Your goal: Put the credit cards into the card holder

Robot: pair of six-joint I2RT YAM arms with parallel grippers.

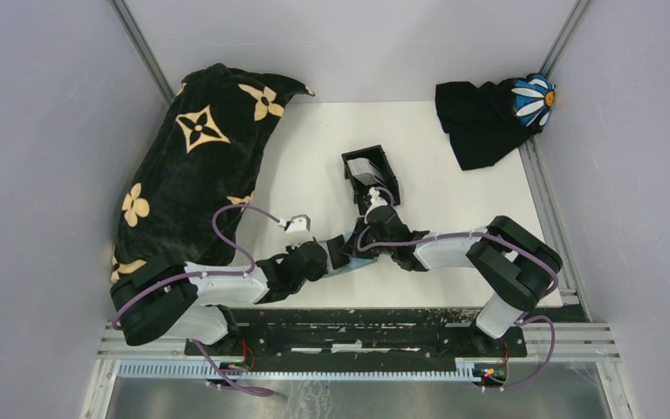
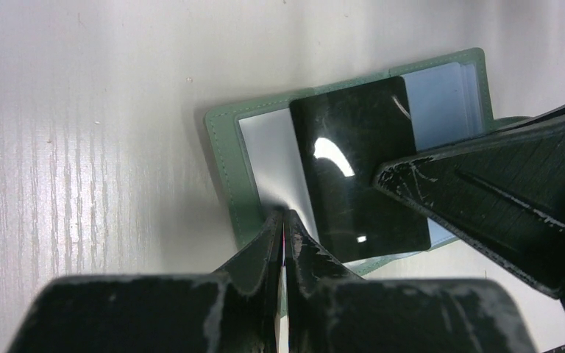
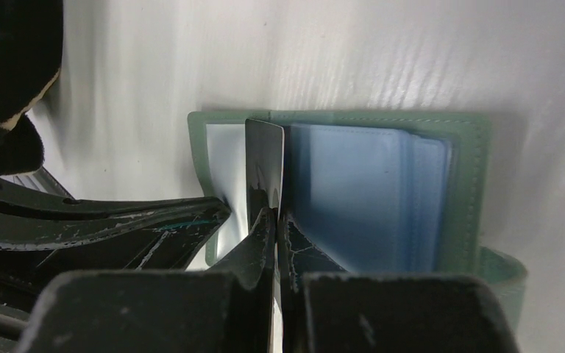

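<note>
The card holder (image 3: pixel 471 184), green-edged with clear bluish pockets, lies open on the table. A black card sits over its middle, tilted up on edge in the right wrist view and partly over the white page. My right gripper is shut on this card's edge. At the white page's near-left part is my left gripper, its fingers close together with only a slim gap; whether they pinch the page cannot be made out. Both grippers crowd the holder in the top view.
Behind the right gripper stands a black box (image 1: pixel 384 161) with a whitish item inside. A dark patterned cushion (image 1: pixel 201 166) fills the left side, and a black cloth (image 1: pixel 480 127) lies at the back right. Free table lies to the right.
</note>
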